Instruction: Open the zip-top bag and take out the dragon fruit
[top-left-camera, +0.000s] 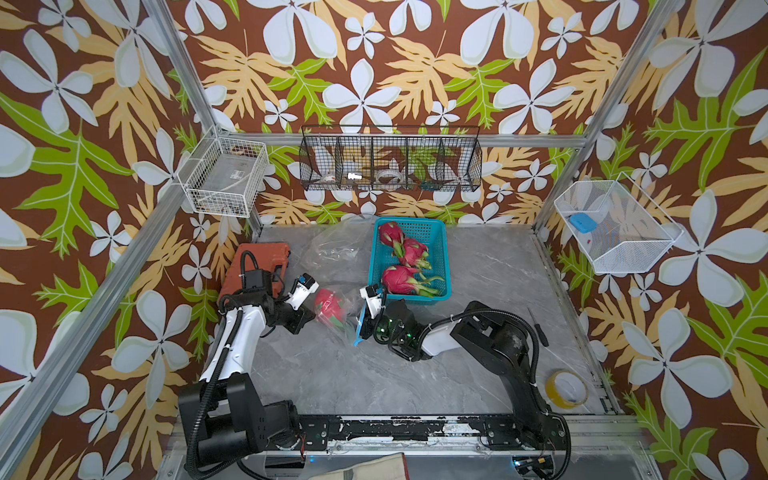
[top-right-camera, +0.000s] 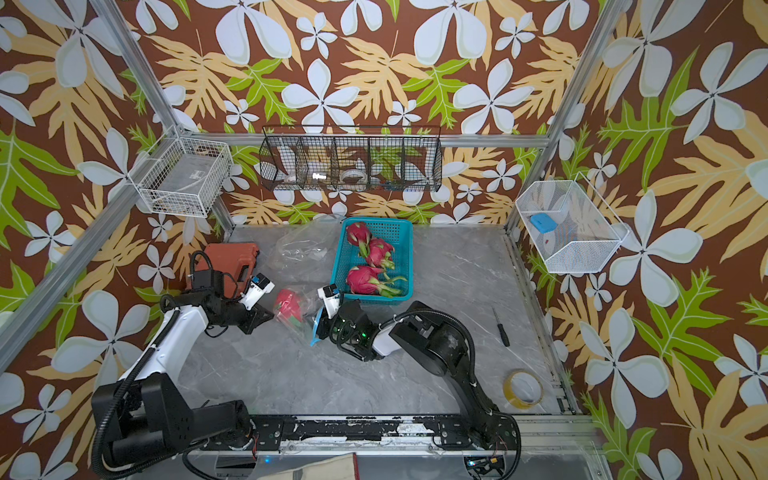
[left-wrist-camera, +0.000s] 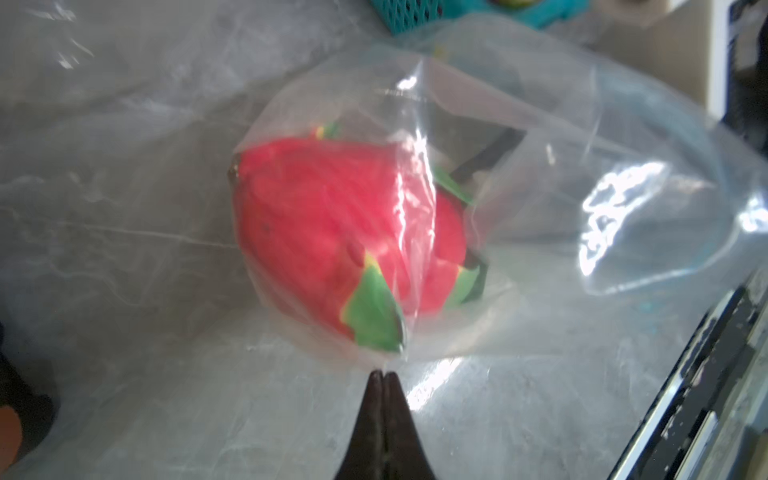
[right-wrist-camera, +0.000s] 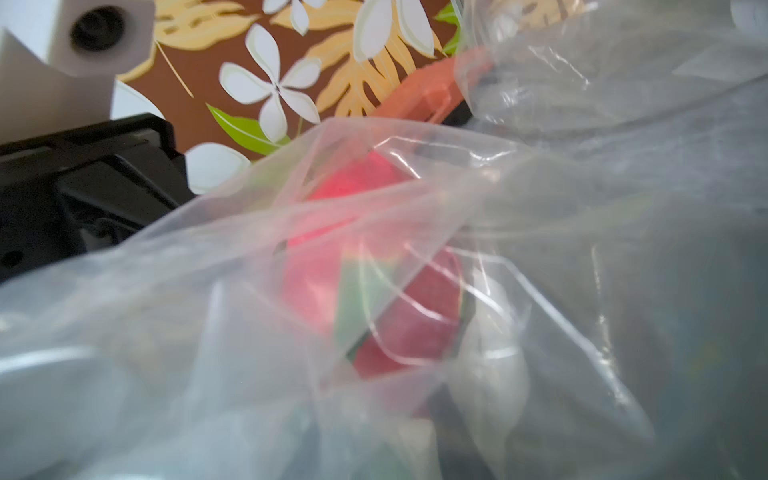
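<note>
A clear zip top bag (left-wrist-camera: 560, 264) with a blue strip at its mouth (top-left-camera: 358, 326) lies on the table, mouth toward my right gripper. Inside it is a red dragon fruit (left-wrist-camera: 320, 224) with green leaf tips. My left gripper is shut just off the bag's near side, nothing showing between its fingers. At the mouth end stands my right gripper (top-left-camera: 365, 320), close against the blue strip. Plastic fills the right wrist view, with the dragon fruit (right-wrist-camera: 344, 240) blurred behind it. The right fingertips are hidden there, so their opening cannot be made out.
A teal basket (top-left-camera: 445, 256) with 3 dragon fruits stands just behind my right gripper. An orange case (top-left-camera: 276, 254) lies behind the left arm. More clear plastic (top-left-camera: 336, 244) lies at the back. A screwdriver (top-left-camera: 541, 333) and a tape roll (top-left-camera: 566, 389) lie at the right.
</note>
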